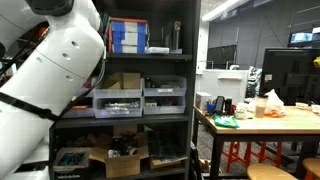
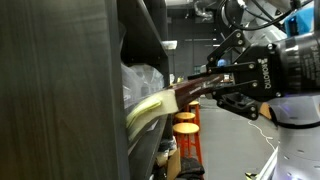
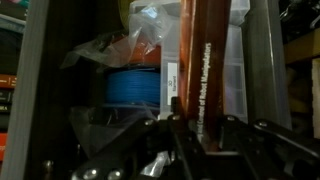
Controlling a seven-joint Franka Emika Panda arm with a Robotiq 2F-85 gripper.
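A book with a dark red-brown spine and light lettering ending in "Robot Manipulators" rises from between the fingers in the wrist view. My gripper is shut on it. From the side, in exterior view 2, the book's cover sticks out of my gripper toward the shelf, its pale page edges facing the camera. The book's far end lies at the opening of a shelf bin with clear plastic in it. In exterior view 1 only the white arm shows; gripper and book are out of sight there.
Behind the book in the wrist view, a grey bin holds a blue spool, clear plastic bags and a clear case. A dark shelf side panel stands close by. A wooden table with clutter is off to the right.
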